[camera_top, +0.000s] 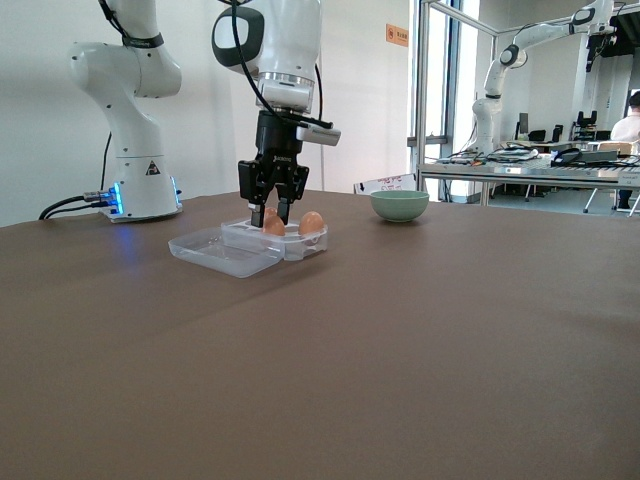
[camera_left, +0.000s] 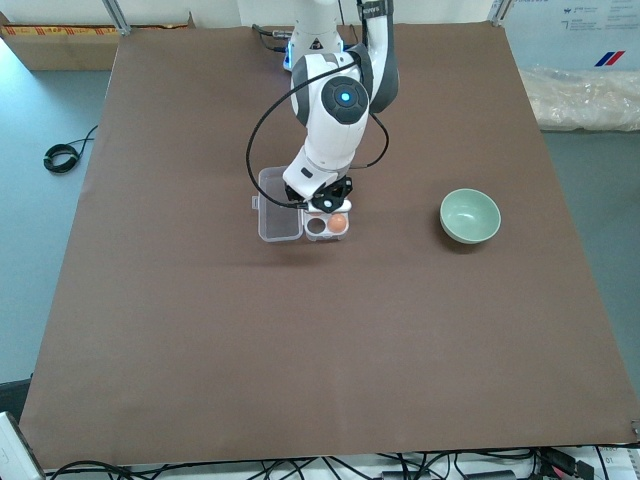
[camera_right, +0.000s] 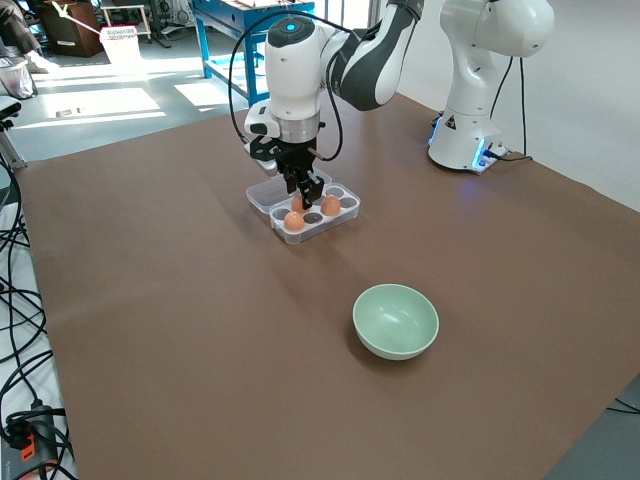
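A clear plastic egg carton (camera_right: 313, 230) with its lid (camera_left: 279, 225) open stands on the brown table, holding brown eggs (camera_top: 311, 222) (camera_right: 294, 222) in some cups; other cups are empty. My black gripper (camera_top: 270, 215) points down into the carton, its fingertips around the level of the egg tops, with two fingers spread on either side near one egg. Whether they touch it I cannot tell. A pale green bowl (camera_left: 470, 216) stands empty on the table, to the right of the carton in the left view.
The brown table (camera_left: 300, 350) is otherwise clear. The white arm base (camera_top: 145, 190) stands at the back edge, with black cables. Cables and devices (camera_right: 30, 440) lie along one side beyond the table.
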